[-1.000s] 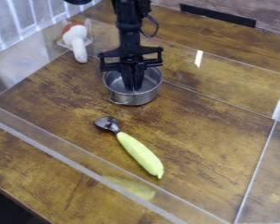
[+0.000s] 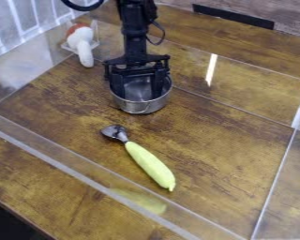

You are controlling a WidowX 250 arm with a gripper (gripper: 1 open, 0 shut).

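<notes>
My gripper (image 2: 138,69) is black and stands open over a steel pot (image 2: 139,101), its fingers reaching down at the pot's rim and into its upper part. What lies inside the pot is too dark to tell. In front of the pot lies a pale yellow-green, elongated object (image 2: 150,164) with a dark spoon-like piece (image 2: 113,133) at its upper left end.
A white object with a red part (image 2: 80,43) stands at the back left. The wooden floor (image 2: 228,141) is clear to the right, inside clear plastic walls along the edges.
My gripper has shifted slightly down and left over the pot. The other objects have not visibly moved.
</notes>
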